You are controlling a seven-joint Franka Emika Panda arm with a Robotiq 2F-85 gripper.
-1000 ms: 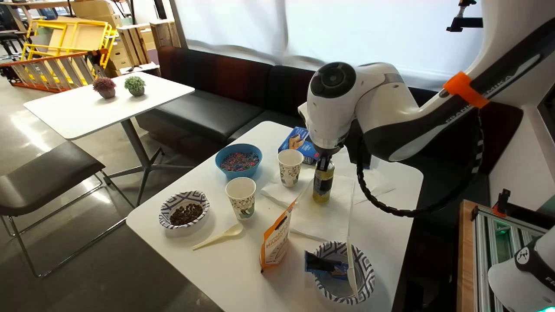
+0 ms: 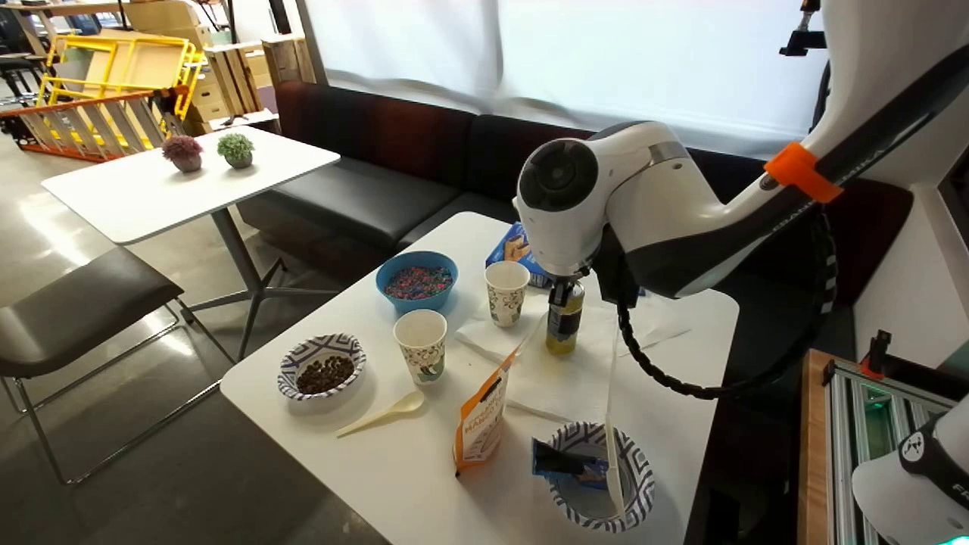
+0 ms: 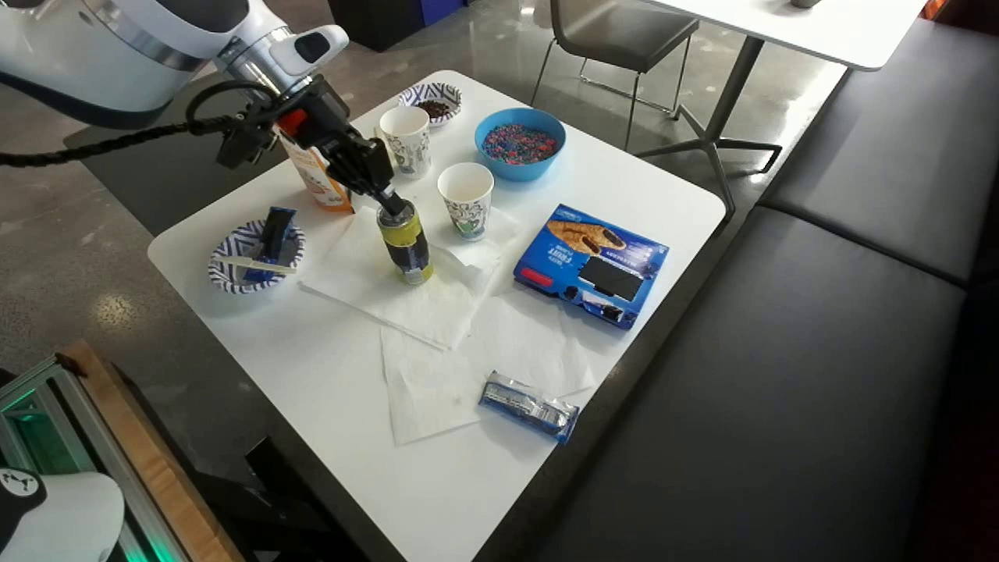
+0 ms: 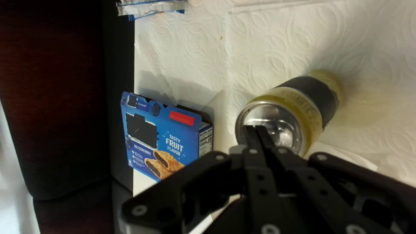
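Note:
A yellow-and-dark can (image 3: 408, 251) stands upright on white paper towels (image 2: 581, 377). Its silver lid (image 4: 279, 121) faces the camera in the wrist view, tab area partly covered by my fingers. My gripper is shut, its two fingers pressed together with nothing visible between them. In exterior view 2 the tips of the gripper (image 3: 393, 204) are right at the can's top; whether they touch the lid or tab, I cannot tell.
Close to the can are two paper cups (image 3: 467, 201) (image 3: 407, 140) and an orange-white pouch (image 2: 484, 418). A blue snack box (image 3: 591, 267), blue bowl (image 3: 520, 168), patterned bowls (image 2: 643, 468) (image 2: 300, 363) and a wrapped bar (image 3: 529, 407) surround them. The table's near corner in exterior view 2 is clear.
In exterior view 1 the arm has shifted left and its wrist housing has tilted slightly. The fingers stay close to the can's top, and the can stands in about the same place.

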